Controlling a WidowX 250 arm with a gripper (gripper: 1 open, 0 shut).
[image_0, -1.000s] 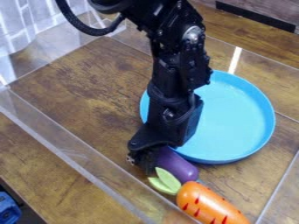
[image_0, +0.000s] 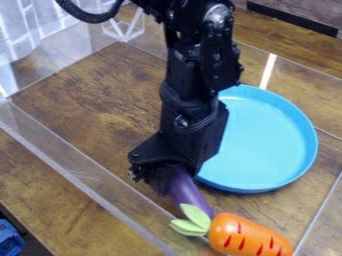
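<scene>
My black gripper (image_0: 160, 170) is low over the front right of the wooden surface, shut on a purple elongated object (image_0: 189, 196), whose upper part is hidden by the gripper. An orange toy carrot (image_0: 251, 239) with pale green leaves lies just in front of the purple object, at the bottom right. A blue plate (image_0: 267, 130) lies behind and to the right, partly hidden by the arm.
Clear plastic walls edge the wooden surface (image_0: 80, 95); the one along the front left runs beside the gripper. The left part of the surface is bare. A blue object (image_0: 7, 238) sits outside at bottom left.
The gripper has shifted slightly left, and the purple object in it has moved left too, looking more lengthwise toward the viewer. The carrot has shifted slightly.
</scene>
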